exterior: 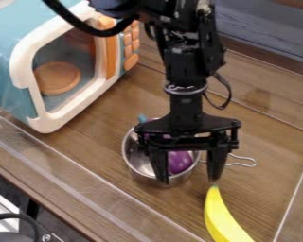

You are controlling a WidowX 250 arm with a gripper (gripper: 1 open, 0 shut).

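The black gripper [187, 163] hangs over a steel pot [139, 159], its two fingers spread apart, one reaching down at the pot's left part and the other at its right side. A purple object [180, 163], like an onion or eggplant, lies in the pot, partly hidden by the gripper. A yellow banana [223, 217] lies on the wooden counter to the right and front of the pot.
A blue and white toy microwave [41, 104] with a round tan disc inside stands at the upper left. The counter is otherwise clear to the right and behind. A dark gap and appliance edge are at the lower left.
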